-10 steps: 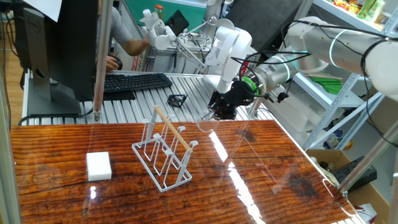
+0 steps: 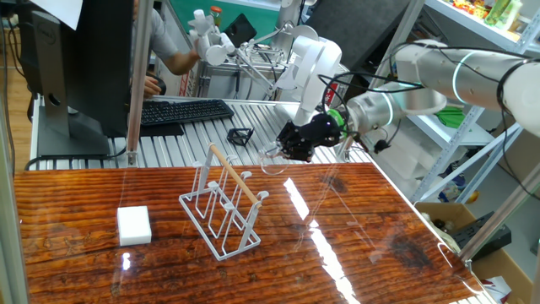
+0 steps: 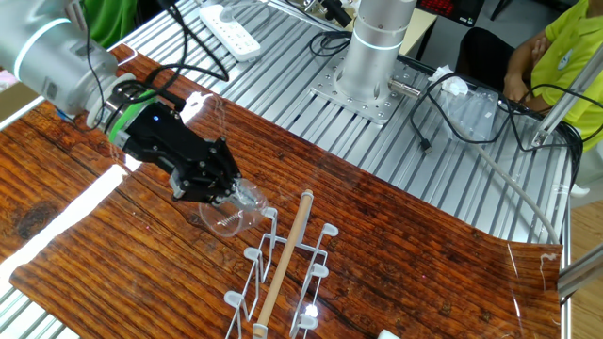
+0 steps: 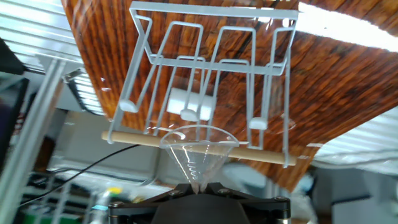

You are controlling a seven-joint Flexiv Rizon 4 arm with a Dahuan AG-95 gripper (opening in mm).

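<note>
A clear, funnel-shaped glass [image 4: 200, 155] is pinched at its narrow end by my gripper, its wide rim pointing away from the fingers. In exterior view 1 the transparent glass [image 2: 272, 160] is hard to make out at the tip of the dark gripper [image 2: 287, 149], above the table's back edge. A white wire rack [image 2: 221, 221] with a wooden top bar [image 2: 234, 174] stands upright on the wooden table. Exterior view 2 has the glass [image 3: 229, 220] tilted near one end of the rack [image 3: 328, 247]; whether they touch cannot be told.
Left of the rack lies a white block [image 2: 134, 225]. Behind the wooden tabletop [image 2: 76, 196] are a keyboard [image 2: 187, 111] and a monitor [image 2: 80, 76]. Bare wood stretches to the rack's right.
In exterior view 1 my gripper and the glass have shifted slightly left and up, and the glass's tilt has changed. The rack and white block have stayed in place.
</note>
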